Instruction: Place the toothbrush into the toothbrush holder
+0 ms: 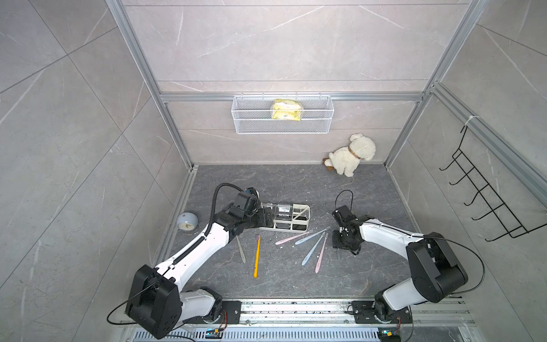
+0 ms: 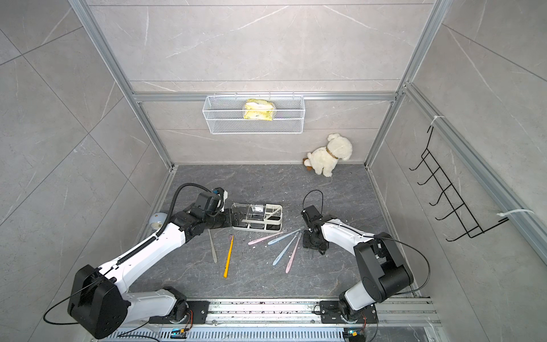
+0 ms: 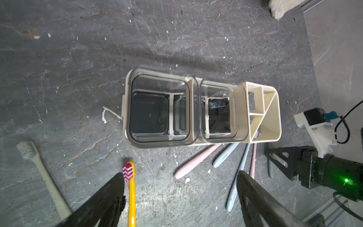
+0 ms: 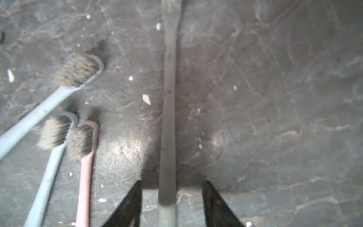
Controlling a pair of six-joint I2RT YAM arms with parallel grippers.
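Observation:
A cream toothbrush holder point(image 3: 270, 113) stands mid-table, with two clear cups point(image 3: 162, 141) on its left part and divided slots at its right end. My left gripper is open near the holder's left end, nothing between its fingers. Under my right gripper lies a grey toothbrush point(image 4: 169, 113). The right fingers point(image 4: 130, 206) are open on either side of its handle, with a gap on each side. In the right wrist view two blue toothbrushes point(image 4: 34, 115) and a pink toothbrush point(image 4: 84, 181) lie left of it.
Another pink toothbrush point(image 3: 196, 162) lies in front of the holder. Farther left are a yellow toothbrush point(image 3: 132, 198) and a grey-green one point(image 3: 49, 181). A round grey object point(image 1: 187, 221) sits by the left wall, a plush dog point(image 1: 347, 159) at the back. The rear table is mostly clear.

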